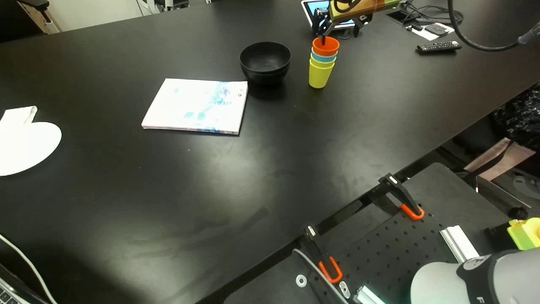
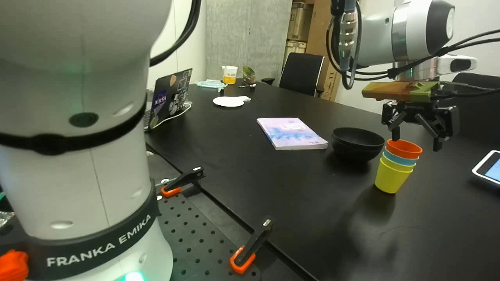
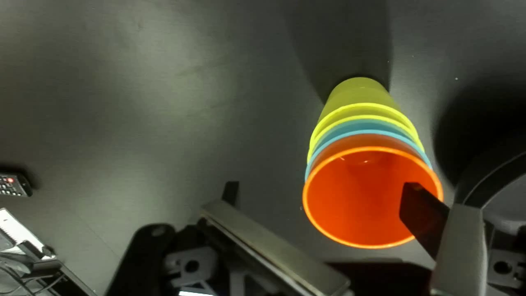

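A stack of nested cups stands on the dark table: an orange cup point(image 3: 365, 197) on top, a blue cup point(image 2: 399, 159) under it, yellow cups point(image 1: 319, 75) at the bottom. At the top of the stack my gripper point(image 2: 417, 139) is open, its fingers wide apart. In the wrist view, one fingertip point(image 3: 416, 200) overlaps the orange cup's opening at the rim; whether it touches is unclear. The other finger point(image 3: 230, 192) hangs outside the cup, apart from it, with bare table beneath.
A black bowl point(image 1: 265, 60) sits close beside the stack, with a book point(image 1: 197, 106) beyond it. Behind the gripper lies a tablet point(image 2: 490, 166). A remote point(image 1: 439, 47) lies farther right. The table's middle and front are clear.
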